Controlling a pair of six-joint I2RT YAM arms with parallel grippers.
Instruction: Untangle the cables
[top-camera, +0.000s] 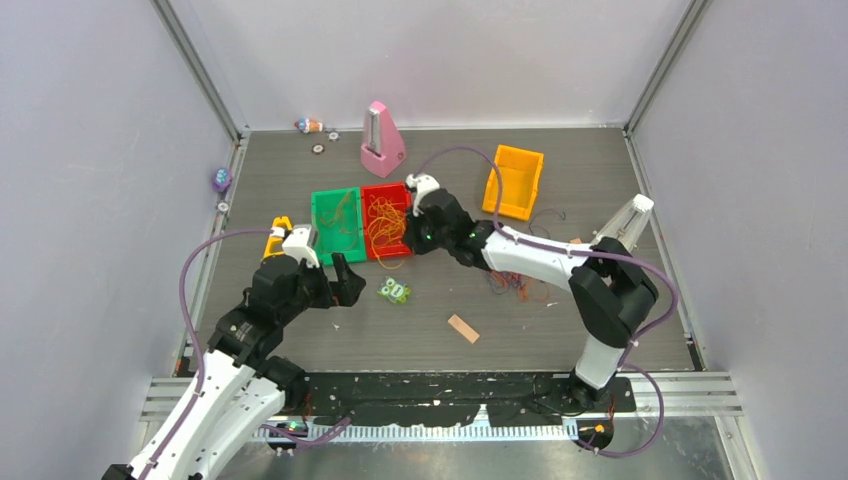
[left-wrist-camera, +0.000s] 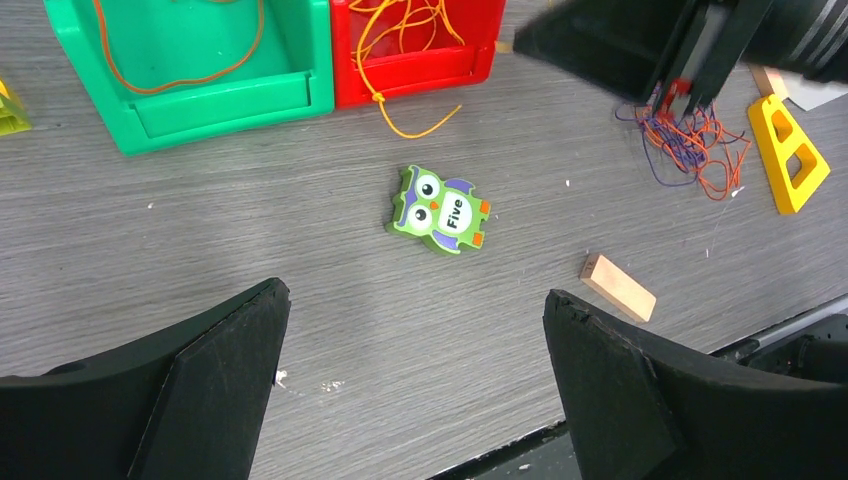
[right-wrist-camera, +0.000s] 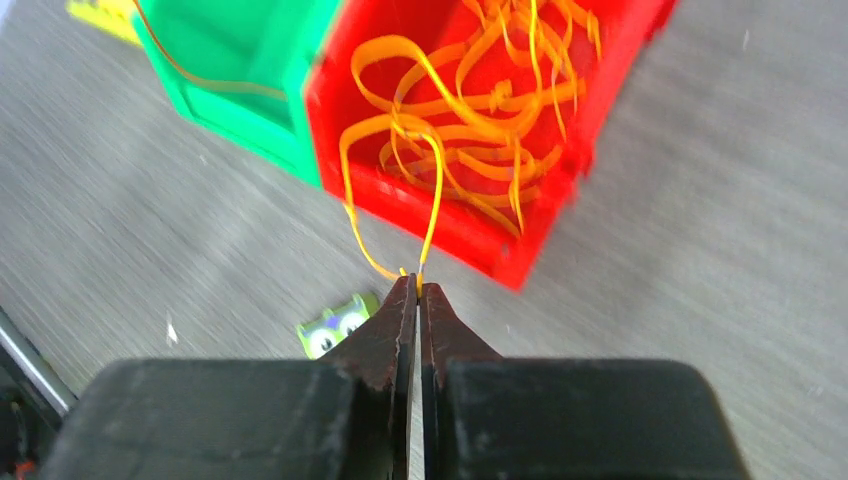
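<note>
A tangle of yellow-orange cable (right-wrist-camera: 500, 130) lies in the red tray (right-wrist-camera: 490, 250), with one loop hanging over its front edge. My right gripper is shut on that loop just outside the tray. In the top view the right gripper (top-camera: 412, 235) covers part of the tray's right side. A single orange cable (left-wrist-camera: 190, 85) rests in the green tray (left-wrist-camera: 230, 122). More cable, orange and purple (left-wrist-camera: 695, 140), sits in a loose pile on the table to the right. My left gripper stands open over bare table, nothing between its fingers.
A green owl toy (left-wrist-camera: 440, 212) lies in front of the trays. A wooden block (top-camera: 464, 328) is on the table's front half. An empty orange tray (top-camera: 518, 180) and a pink metronome (top-camera: 381, 140) stand at the back. The front middle is mostly clear.
</note>
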